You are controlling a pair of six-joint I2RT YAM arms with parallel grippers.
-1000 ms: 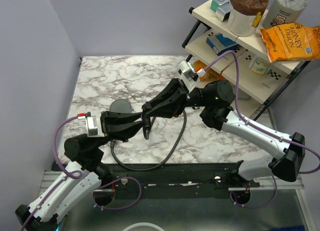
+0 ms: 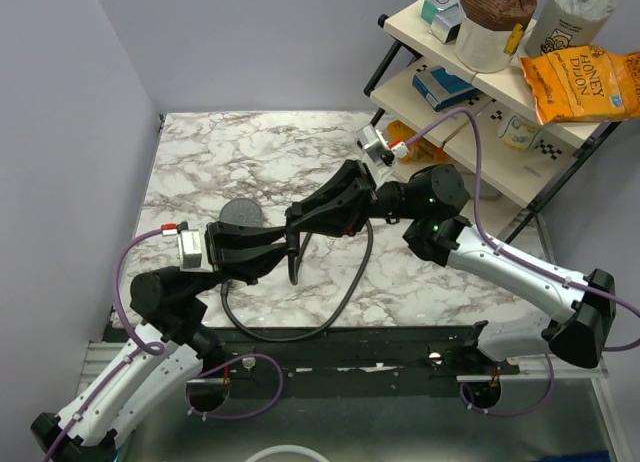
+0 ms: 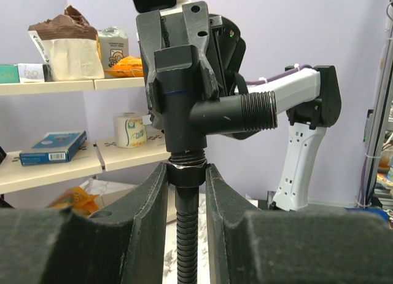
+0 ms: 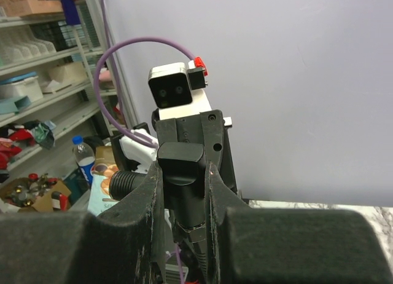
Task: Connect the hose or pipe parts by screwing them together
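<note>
Both grippers meet over the marble counter. My left gripper is shut on the threaded collar at the top of the hose [image 3: 187,238], which hangs down in the left wrist view. Above the collar stands a black fitting [image 3: 184,112] with a threaded side outlet [image 3: 258,110]. My right gripper has its fingers round that fitting's top; it is hard to tell whether they grip it. In the top view the hose [image 2: 355,282] loops down and across the counter toward a grey round disc [image 2: 241,210].
A shelf unit [image 2: 410,22] with boxes, bags and cups stands at the back right. Walls border the counter at left and back. The back-left counter is clear; the dark front edge [image 2: 330,362] lies below the arms.
Both arms have shifted very slightly in the top view, staying joined at the fitting. Little else has changed.
</note>
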